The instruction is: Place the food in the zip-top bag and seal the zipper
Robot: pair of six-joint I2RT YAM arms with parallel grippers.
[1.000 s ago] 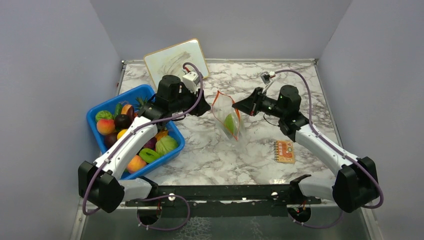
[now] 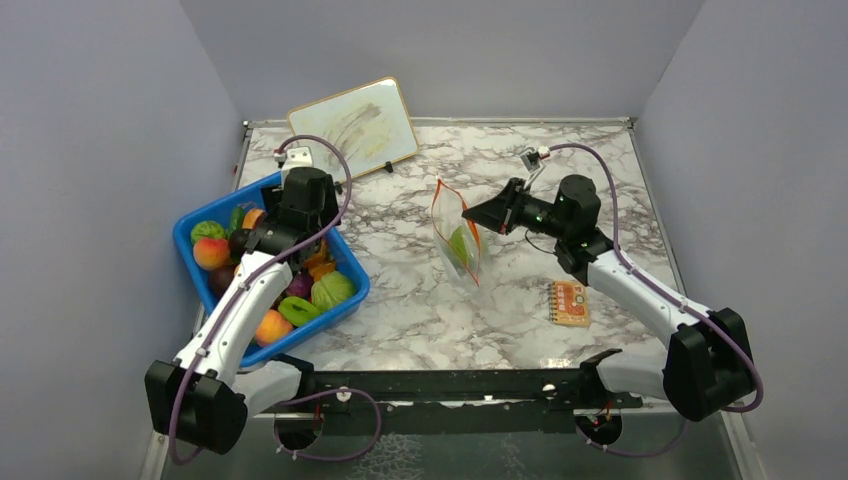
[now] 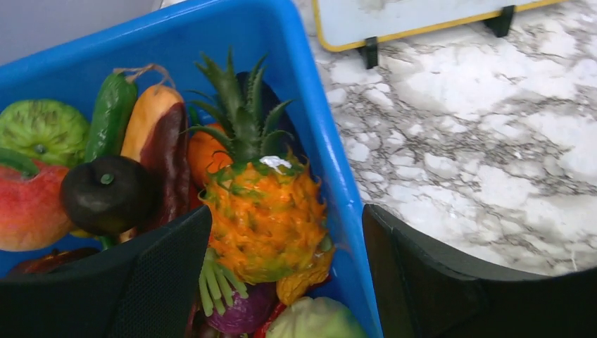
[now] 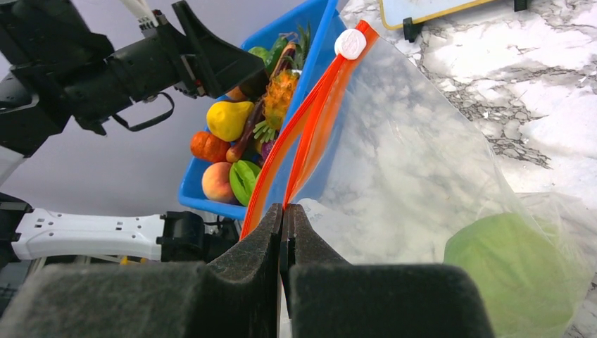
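Observation:
The clear zip top bag [image 2: 461, 265] stands with its orange-edged mouth spread open, a green food piece [image 4: 510, 271] low inside it. My right gripper is shut on the bag's orange zipper edge [image 4: 308, 151]; a white slider [image 4: 350, 44] sits at the far end of that zipper. My left gripper hangs over the blue bin, its fingers [image 3: 415, 271] wide apart with nothing between them touching. Beneath it lies an orange pineapple [image 3: 267, 215] with green leaves, among other produce. In the top view, the left arm covers the pineapple.
The blue bin [image 2: 351, 264] on the left holds several fruits and vegetables, its wall close beside the pineapple. A whiteboard [image 2: 355, 122] leans at the back. An orange notebook [image 2: 569, 303] lies at right. Bare marble lies between bin and bag.
My left gripper has swung left, away from beside the bag's mouth to over the bin. The right arm has hardly moved, and the bag's left edge has shifted slightly.

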